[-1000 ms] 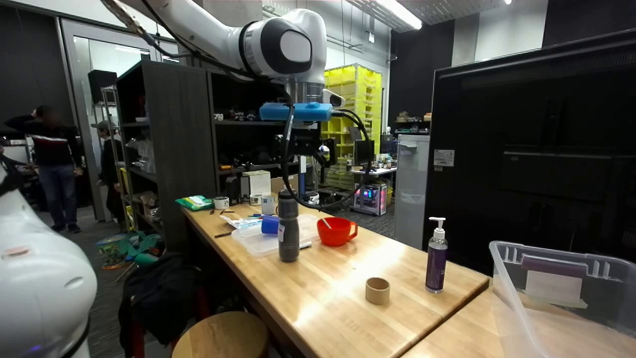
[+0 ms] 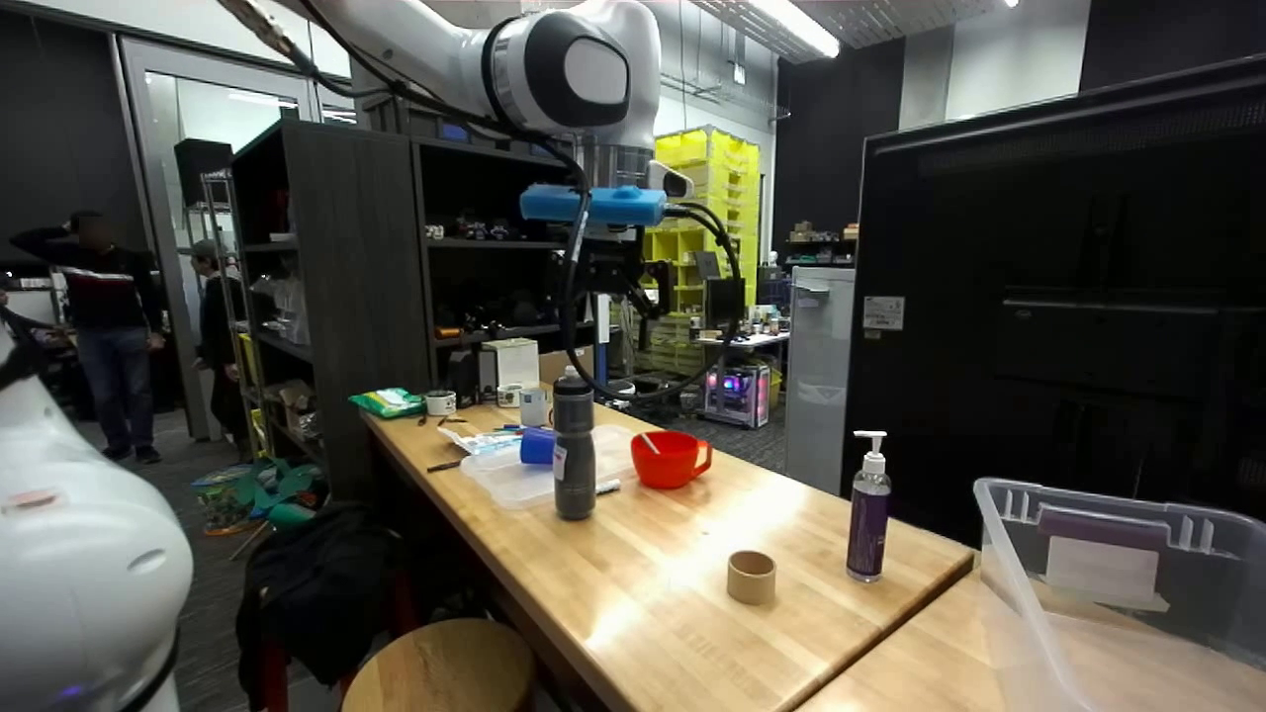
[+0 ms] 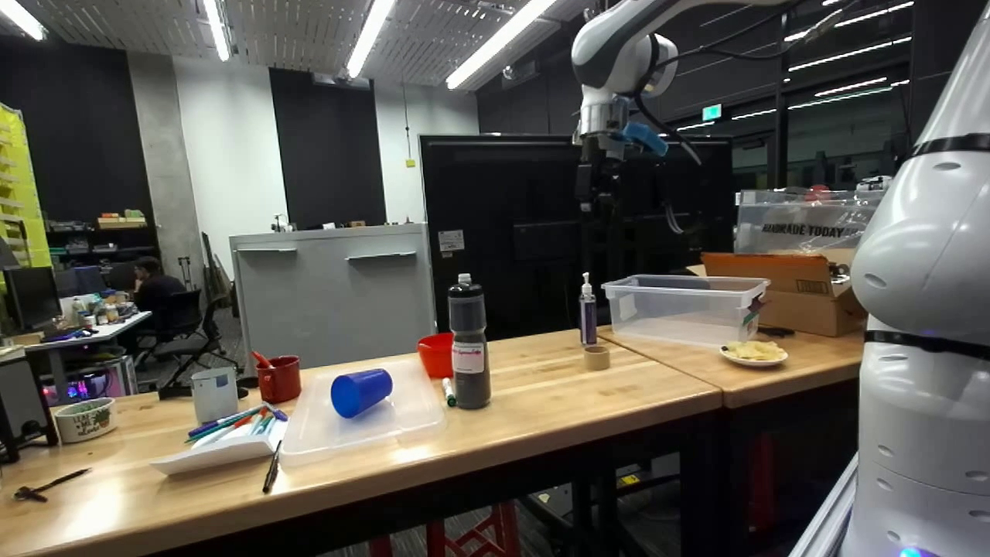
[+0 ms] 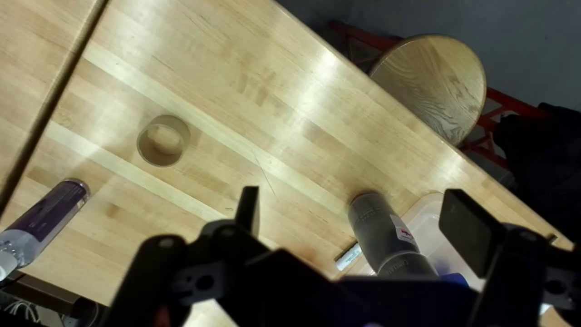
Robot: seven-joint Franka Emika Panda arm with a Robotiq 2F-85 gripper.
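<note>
High above the table, my gripper stands open, its two dark fingers [image 4: 248, 210] wide apart and nothing held between them. Below it in the wrist view, the grey squeeze bottle [image 4: 378, 229] shows nearer the right finger. That bottle [image 3: 469, 353] is upright beside a clear plastic lid [image 3: 311, 436], on which a blue cup [image 3: 362, 393] lies on its side. A red cup [image 2: 671, 458] sits just behind the bottle. Toward the table's other end are a brown tape ring [image 2: 751, 577] and a purple pump bottle [image 2: 867, 516], both standing clear of the gripper.
A clear bin [image 3: 682, 311] and a plate of chips [image 3: 753, 353] occupy the adjoining table. Pens on a white tray [image 3: 223, 447], a white mug [image 3: 215, 394] and a dark red mug [image 3: 279, 379] crowd the far end. Bare wood surrounds the tape ring.
The arm and gripper have risen slightly and shifted a little to the right in exterior view 1. The objects on the table have not moved.
</note>
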